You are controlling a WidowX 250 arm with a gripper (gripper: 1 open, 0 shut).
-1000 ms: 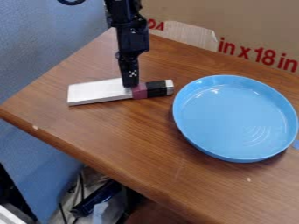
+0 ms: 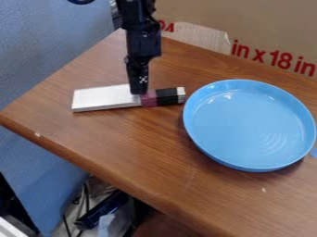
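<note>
My black gripper [image 2: 139, 85] reaches down from the top of the camera view onto a long white bar [image 2: 102, 99] lying on the wooden table. Beside its fingertips the bar has a dark red band and a black end piece [image 2: 170, 96]. Whether the fingers are open or shut on the bar cannot be told. To the right lies a round light-blue plate [image 2: 247, 125].
The wooden table [image 2: 148, 157] has free room in front of the bar; its front-left edge drops to a cluttered floor. A cardboard box [image 2: 260, 37] stands behind, and a blue-grey surface borders the left.
</note>
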